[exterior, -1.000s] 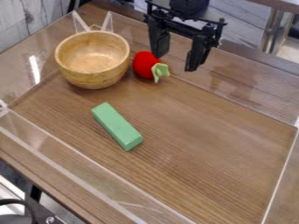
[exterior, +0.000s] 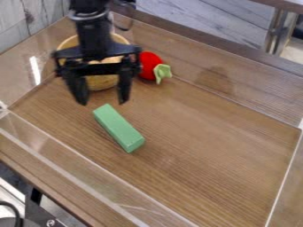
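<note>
My gripper is at the upper left of the camera view, blurred, over the front of a yellow-brown bowl that it partly hides. It is open. Below it a long green block lies slanted on the wooden surface. To its right a red object with a green top, like a vegetable or fruit, lies on the surface near the bowl.
The wooden table is clear across its middle and right. Pale edges or walls border it at the left and upper right. A dark cable or tube shows at the lower left corner.
The arm has swept from the upper right toward the left and down, and is now in front of the bowl, above the green block. The objects appear unmoved.
</note>
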